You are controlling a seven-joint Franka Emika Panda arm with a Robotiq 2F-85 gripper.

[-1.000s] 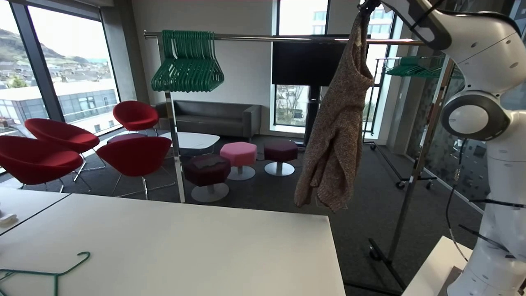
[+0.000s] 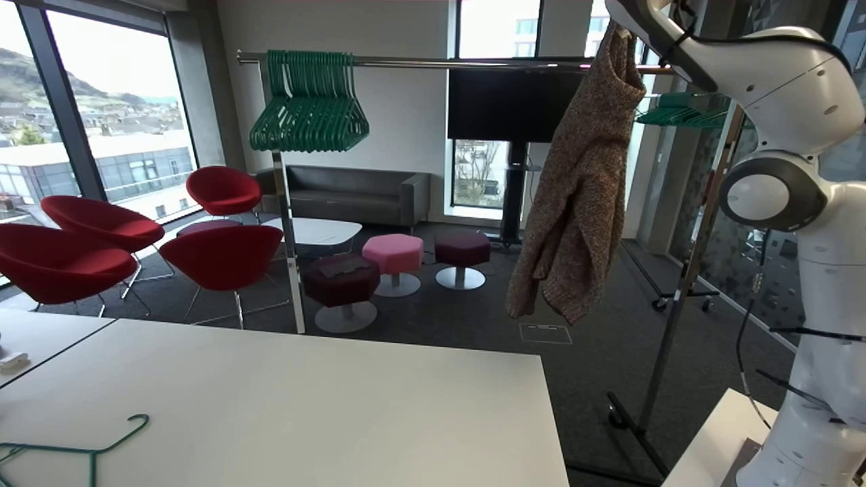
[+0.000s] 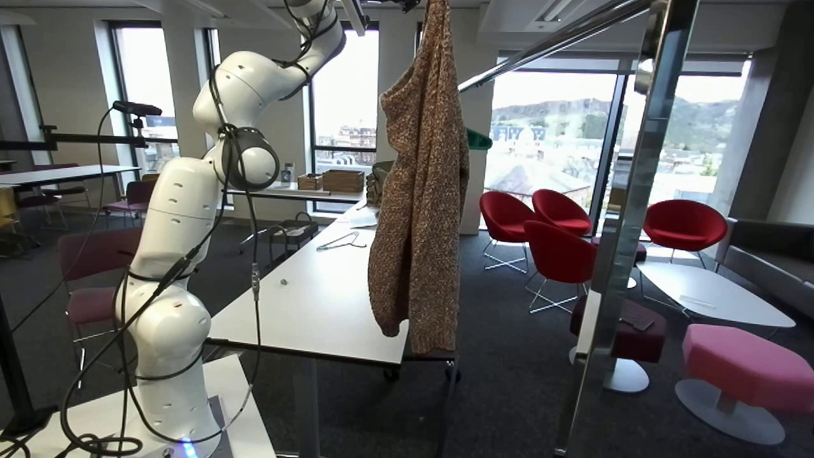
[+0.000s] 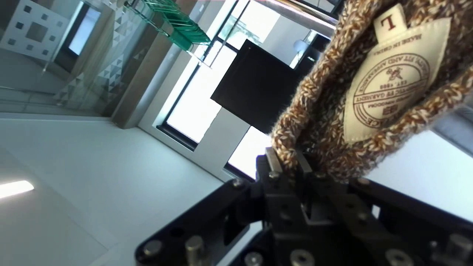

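A brown speckled knit sweater (image 2: 578,178) hangs in the air from my gripper, which is shut on its collar in the wrist view. Inside the neckline shows a cream label (image 4: 390,84) with a size tag. In exterior view 2 the sweater (image 3: 421,206) drops in long folds, its lower end just past the table's end. From exterior view 1 the garment overlaps the metal rail (image 2: 406,61) near its right part; whether they touch I cannot tell. The fingertips lie out of frame in both exterior views.
Many green hangers (image 2: 310,101) crowd the rail's left end. On the white table (image 2: 325,389) lies a loose green hanger (image 2: 93,451); most of the tabletop is clear. The rack's upright post (image 2: 690,268) stands near the arm. A second rack with hangers (image 2: 682,112) is behind.
The sweater has moved up and to the right in exterior view 1, carried by the arm. The table and rack look the same.
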